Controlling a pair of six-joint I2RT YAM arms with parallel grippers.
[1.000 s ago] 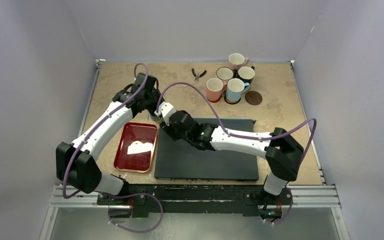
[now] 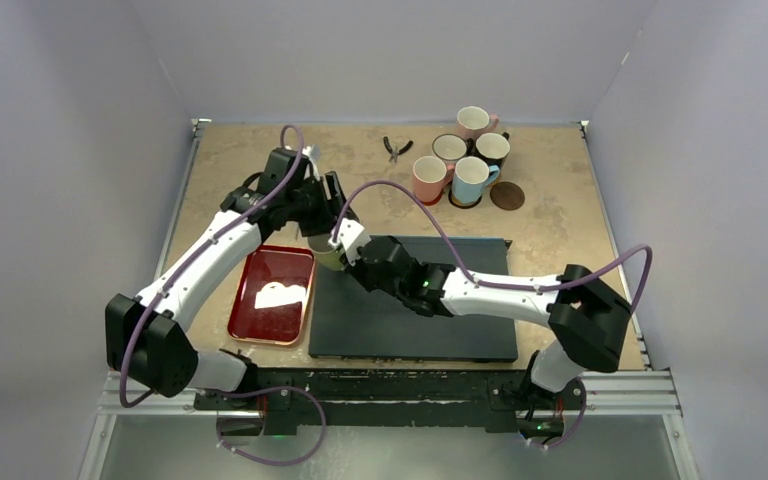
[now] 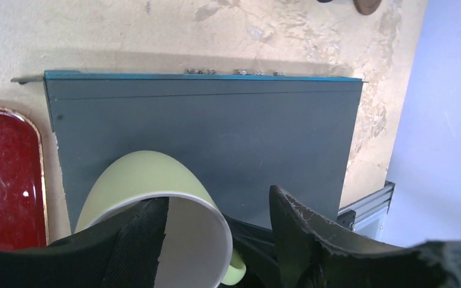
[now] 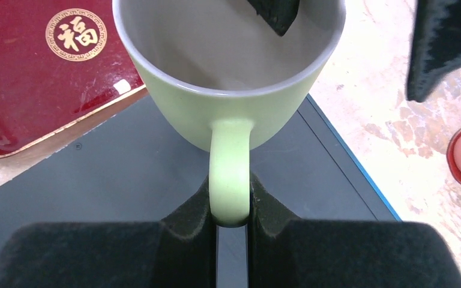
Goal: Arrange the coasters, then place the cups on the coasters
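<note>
The light green cup (image 2: pixel 326 255) is up between my two grippers, over the left end of the dark board. My right gripper is shut on its handle (image 4: pixel 230 174). The left gripper stands open: one of its fingers (image 4: pixel 279 11) reaches into the cup's mouth, while the other (image 4: pixel 435 48) is outside, clear of the wall. Tilted in the left wrist view, the cup (image 3: pixel 150 171) shows its pale inside. The bare round brown coaster (image 2: pixel 507 195) lies at the back right, apart from both grippers.
A red tray (image 2: pixel 235 310) lies left of the dark board (image 2: pixel 420 335). Several mugs cluster at the back right, including a blue mug (image 2: pixel 470 178) and a pink mug (image 2: pixel 428 178). Pliers (image 2: pixel 396 149) lie at the back. Table right of the coaster is clear.
The left gripper has swung a little right and its fingers now show spread; more of the cup is visible.
</note>
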